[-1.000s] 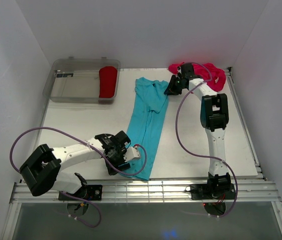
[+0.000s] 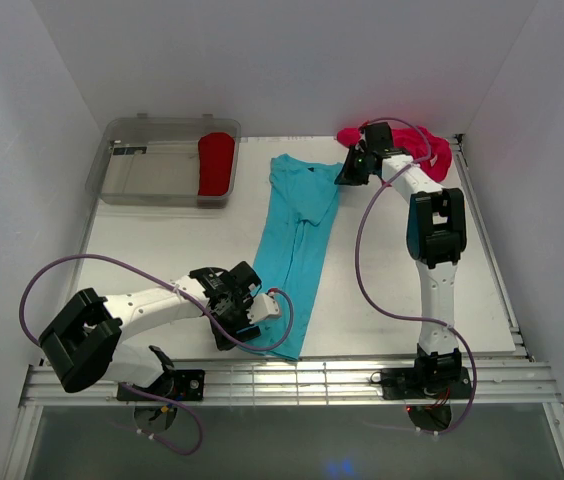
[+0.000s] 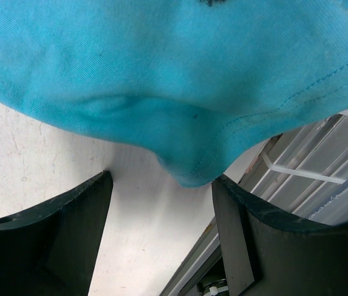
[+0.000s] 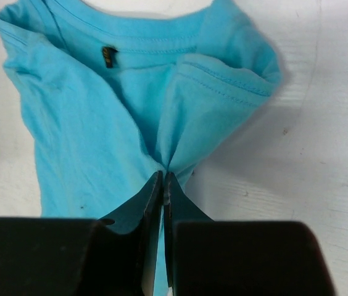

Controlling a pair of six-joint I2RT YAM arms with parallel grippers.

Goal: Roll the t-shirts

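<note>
A turquoise t-shirt (image 2: 292, 260) lies lengthwise across the white table, folded into a long strip, with its collar at the back. At the collar end my right gripper is shut on a fold of the cloth, where the layers gather between its fingertips. At the front end my left gripper stands open, with a drooping hemmed corner of the shirt (image 3: 192, 166) just beyond and partly between its fingertips.
A clear plastic bin (image 2: 142, 196) at the back left holds a red rolled cloth (image 2: 216, 165). A red garment (image 2: 432, 150) lies at the back right, behind my right arm. The table's left and right parts are mostly bare; its metal edge runs along the front.
My right arm has moved slightly rightward, toward the table's right side, and the shirt's collar end has shifted slightly with it. The left arm is unchanged.
</note>
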